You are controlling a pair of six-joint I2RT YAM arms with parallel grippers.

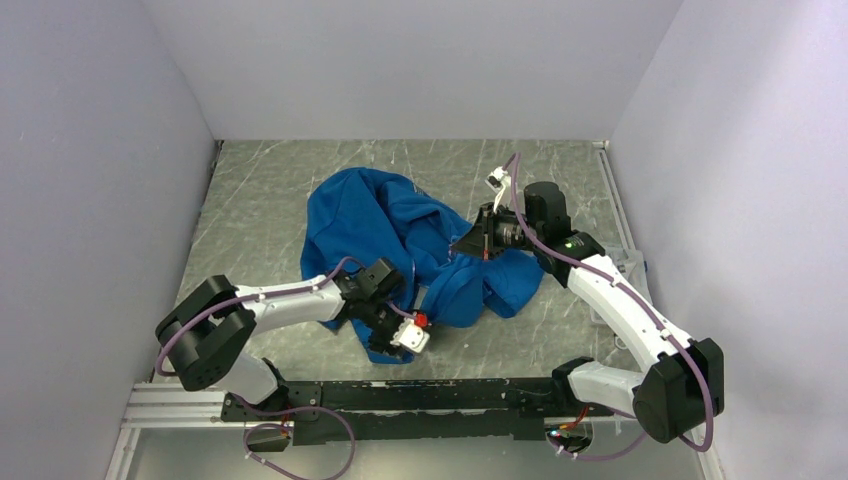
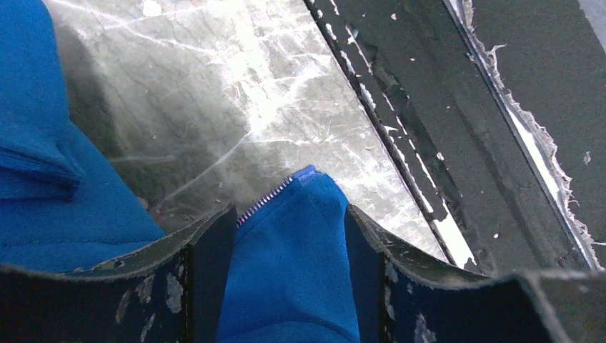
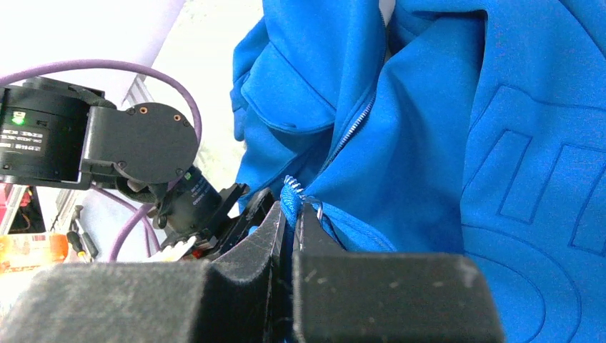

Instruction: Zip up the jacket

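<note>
The blue jacket (image 1: 350,220) lies spread and rumpled on the marble table. My right gripper is shut on a bit of blue fabric with a zip edge, held at the jacket's right part. My left gripper is low over the jacket's near lower corner, open, with a zipper end (image 2: 304,175) and fabric lying between and beyond its fingers. A zipper line (image 3: 357,125) runs along the folds in the right wrist view.
The table (image 1: 250,180) is clear at the back and left. A black rail (image 1: 470,390) runs along the near edge, and a clear plastic item (image 1: 625,270) lies at the right.
</note>
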